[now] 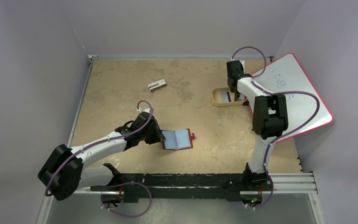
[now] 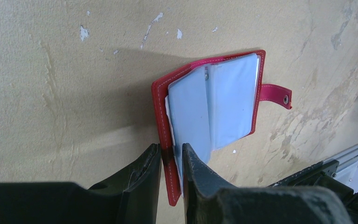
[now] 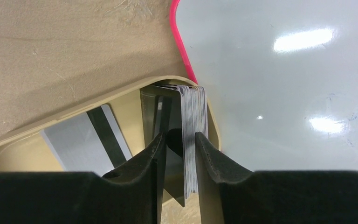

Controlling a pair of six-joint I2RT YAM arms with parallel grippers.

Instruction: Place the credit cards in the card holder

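In the left wrist view, the red card holder [image 2: 159, 100] lies opened out on the table, showing pale blue sleeves. My left gripper stands part open over its left edge, a finger to each side. In the right wrist view, a stack of white-edged cards [image 3: 195, 112] stands on edge at one end of the beige tray [image 3: 126, 91], a dark card face toward the tray's middle. My right gripper is part open over the stack; its right finger overlaps the cards in view, and contact is unclear. A grey card [image 3: 81, 142] with a black stripe lies flat in the tray.
A whiteboard [image 1: 303, 102] with a red rim lies right against the tray. A small white object [image 1: 157, 85] sits at the back left. Open table lies between the holder and the tray.
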